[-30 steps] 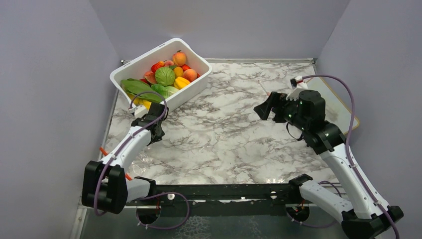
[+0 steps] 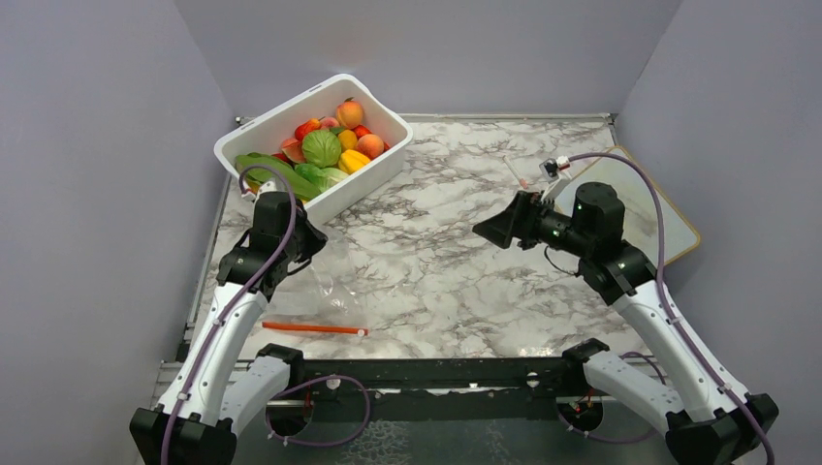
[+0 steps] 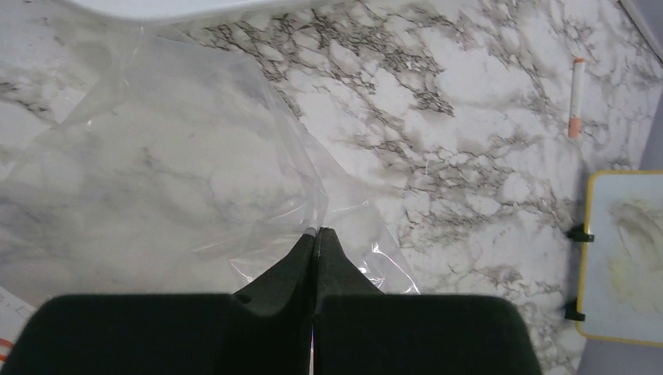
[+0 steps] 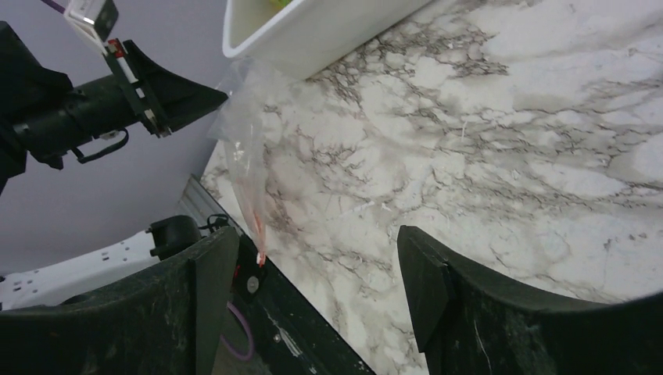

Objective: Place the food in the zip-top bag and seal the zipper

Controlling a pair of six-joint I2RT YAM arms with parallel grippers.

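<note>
The clear zip bag (image 2: 334, 286) with an orange zipper strip (image 2: 305, 327) hangs from my left gripper, whose fingers are shut on its crumpled plastic. In the right wrist view the bag (image 4: 246, 164) dangles lengthwise beside the white bin. The bin (image 2: 383, 179), full of toy food such as a cabbage (image 2: 321, 147), peaches (image 2: 370, 145) and bananas, stands at the back left. My right gripper is open above the middle-right of the marble table, with nothing between its fingers.
A whiteboard (image 2: 669, 237) with a yellow edge lies at the right, partly behind the right arm. A white and orange marker (image 3: 577, 98) lies at the back right. The middle of the marble table (image 2: 436, 300) is clear.
My left gripper has drawn the bag rightward, turning its orange strip from slanted to level along the front. The right gripper has moved slightly left and toward the front.
</note>
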